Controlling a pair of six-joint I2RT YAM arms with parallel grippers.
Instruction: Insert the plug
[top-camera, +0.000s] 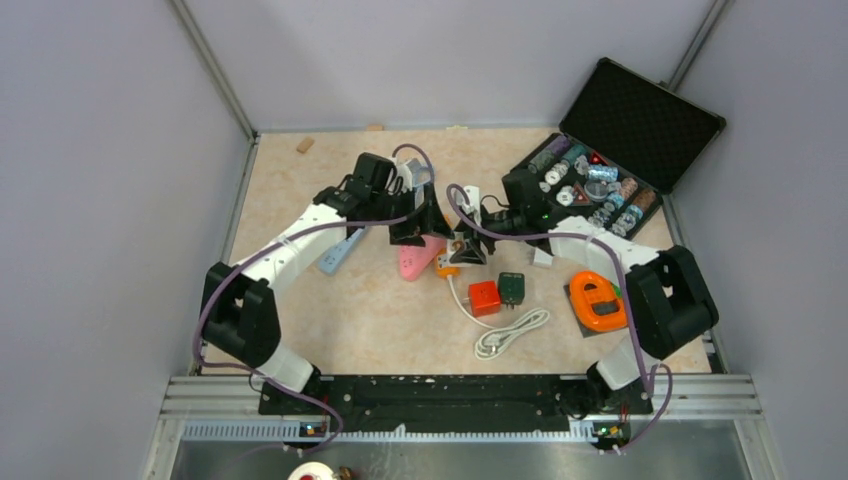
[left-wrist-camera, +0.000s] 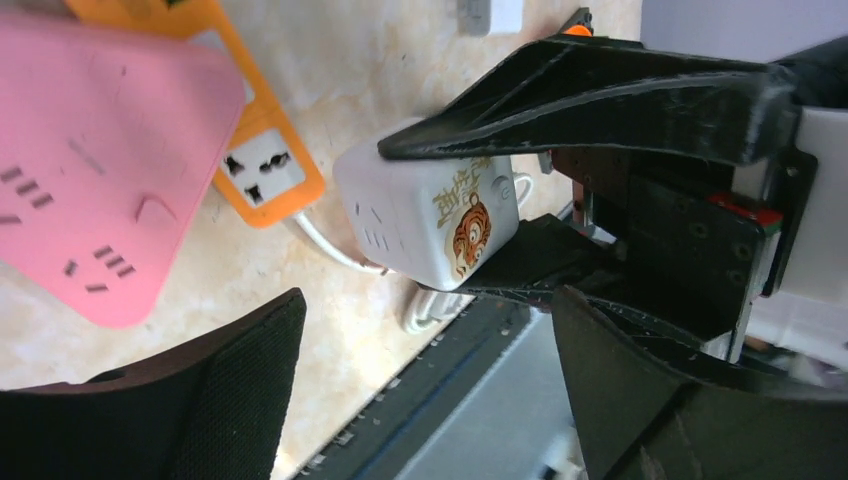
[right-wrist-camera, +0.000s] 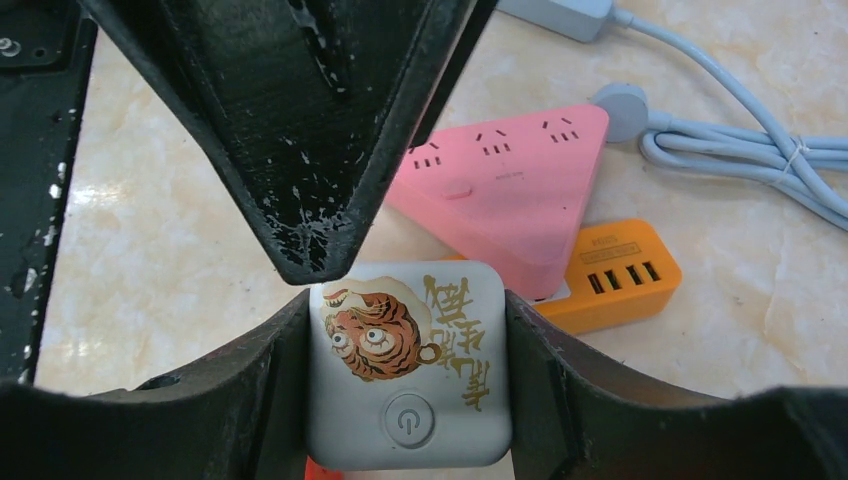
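A white cube plug with a tiger print is held between the fingers of my right gripper, lifted above the orange power strip. A pink triangular power strip lies beside, partly over the orange one. My left gripper is open, with nothing between its fingers, above the pink strip and close to the plug; one of its fingers shows just over the plug in the right wrist view.
A red adapter, a dark green adapter and a coiled white cable lie nearer the front. An open case stands at back right, an orange object at right, a blue strip at left.
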